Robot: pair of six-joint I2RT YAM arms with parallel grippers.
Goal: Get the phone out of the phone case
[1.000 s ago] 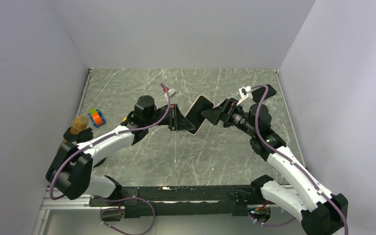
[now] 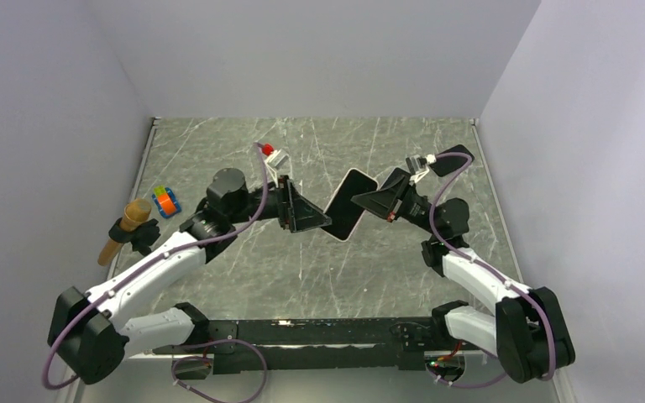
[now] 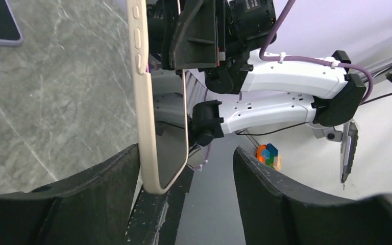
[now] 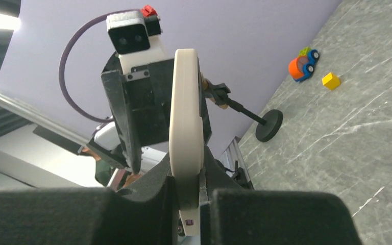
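Observation:
The phone in its light case is held in the air between the arms, dark screen up in the top view. My right gripper is shut on one end, the cream case edge filling the right wrist view. My left gripper is open around the near end; in the left wrist view the case's cream side lies between its spread fingers, close to the left finger.
Dark phones lie at the right of the marble table. A toy car, a yellow block and a stand are on the left side.
The left arm has moved back leftward and its gripper now stands open. The right arm shifted slightly, and the phone moved a little toward the front and right.

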